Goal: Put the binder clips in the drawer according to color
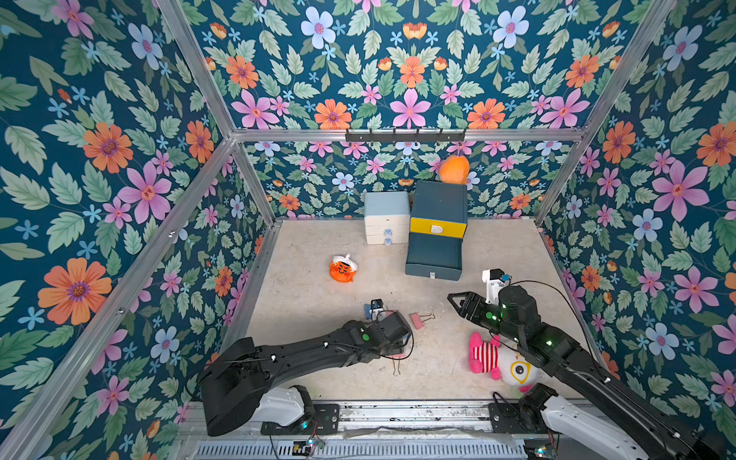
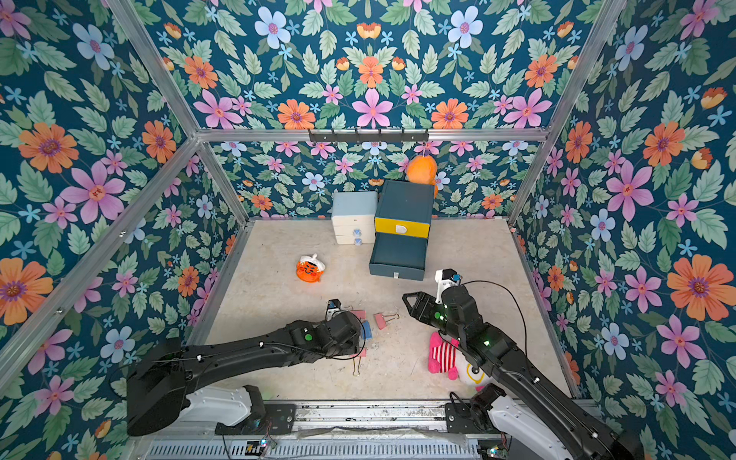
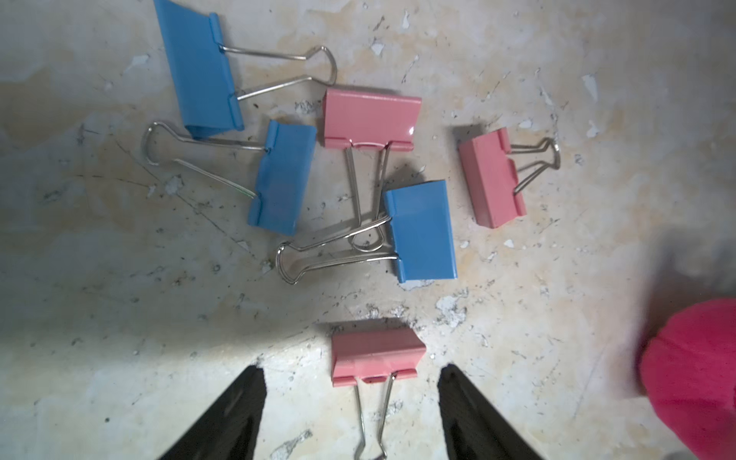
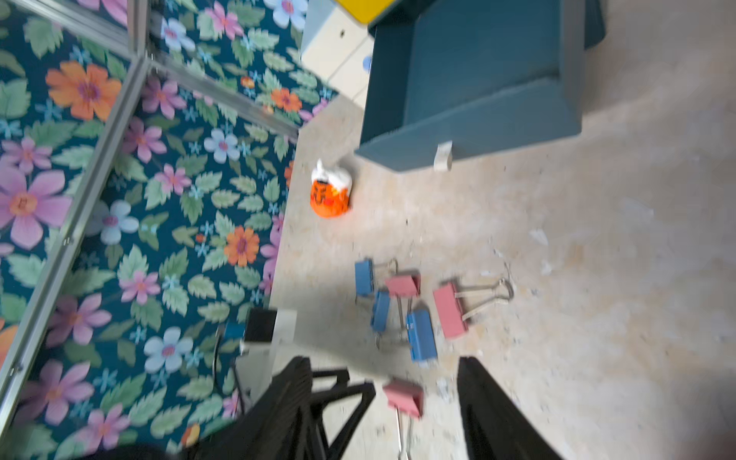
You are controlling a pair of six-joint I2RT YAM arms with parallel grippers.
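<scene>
Blue clips (image 3: pixel 420 230) and pink clips (image 3: pixel 371 119) lie grouped on the table, with another pink clip (image 3: pixel 377 354) nearer the bottom of the left wrist view. My left gripper hangs over that lower clip, its fingers apart with nothing held. My right gripper is open and empty, raised right of the clips. A dark teal drawer (image 2: pixel 398 264) stands pulled out below a yellow front. The white drawer unit (image 2: pixel 354 207) beside it appears shut.
An orange-and-white ornament (image 2: pixel 309 270) sits left of the drawers. A pink striped plush (image 1: pixel 485 356) lies at the front right. An orange object (image 1: pixel 453 169) is behind the teal unit. The table between clips and drawers is mostly clear.
</scene>
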